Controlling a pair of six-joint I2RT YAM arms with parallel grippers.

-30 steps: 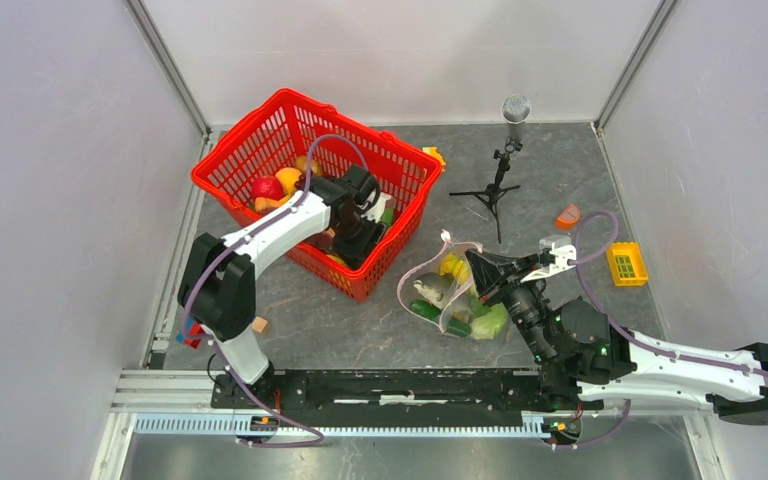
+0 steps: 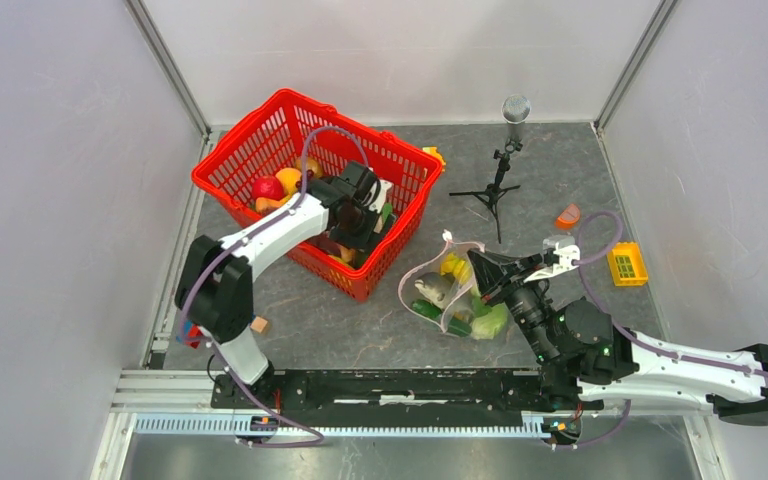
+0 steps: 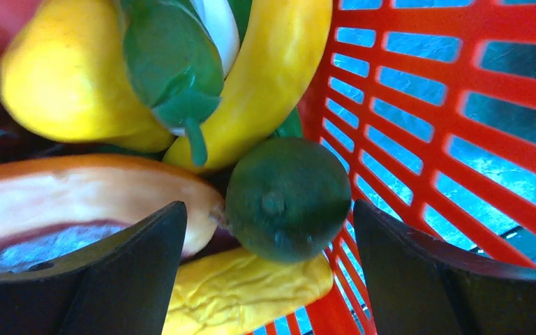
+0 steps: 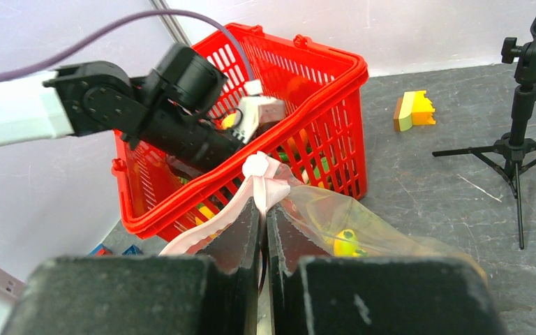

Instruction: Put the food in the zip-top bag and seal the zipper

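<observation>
The clear zip top bag (image 2: 422, 268) stands with its mouth gaping toward the basket; through it show a fish, yellow food and green vegetables. My right gripper is shut on the bag's pale rim (image 4: 265, 183). Inside the red basket (image 2: 415, 200), my left gripper points down with its fingers (image 3: 136, 258) apart. A round dark green vegetable (image 3: 286, 199) lies between them, close to the right finger, and I see no firm grip on it. Around it are a green pepper (image 3: 171, 56), a banana (image 3: 279, 63) and a yellow corn-like piece (image 3: 251, 293).
A tripod (image 2: 500, 180) stands behind the bag to the right. Near the right wall lie a yellow crate (image 2: 627, 264) and an orange piece (image 2: 568, 216). Small blocks (image 2: 260, 325) lie by the left arm. Grey table between basket and bag is clear.
My left gripper is slightly further back over the basket than it was a second ago. The right arm and bag look unchanged.
</observation>
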